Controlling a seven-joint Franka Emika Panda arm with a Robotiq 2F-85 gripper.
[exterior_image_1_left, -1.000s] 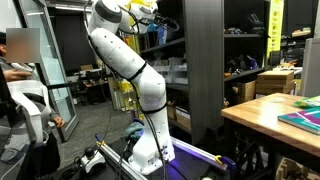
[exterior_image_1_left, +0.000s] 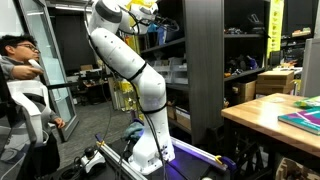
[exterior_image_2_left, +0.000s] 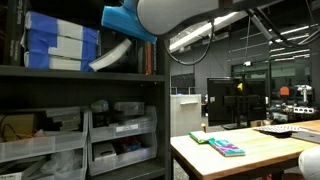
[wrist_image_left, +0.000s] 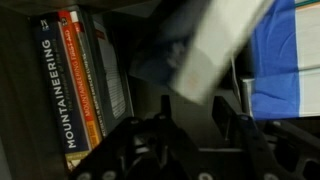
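My gripper reaches into the upper shelf. Its two dark fingertips stand apart in the wrist view. A blurred white-grey object (wrist_image_left: 205, 60) lies just past and partly between them; whether they touch it I cannot tell. In exterior view 2 a white, tilted wedge-shaped object (exterior_image_2_left: 112, 55) shows under the blue part of the arm's end (exterior_image_2_left: 127, 22). The fingers are hidden there. In exterior view 1 the arm's end (exterior_image_1_left: 150, 14) is at the top edge, too small to read the fingers.
Upright books (wrist_image_left: 72, 80) stand close left of the gripper, and a blue-and-white box (wrist_image_left: 275, 65) is close on the right. Clear bins (exterior_image_2_left: 122, 128) fill the lower shelf. A wooden table (exterior_image_2_left: 200, 158) with a colourful booklet (exterior_image_2_left: 226, 147) stands to the right. A person (exterior_image_1_left: 20, 60) sits at the left.
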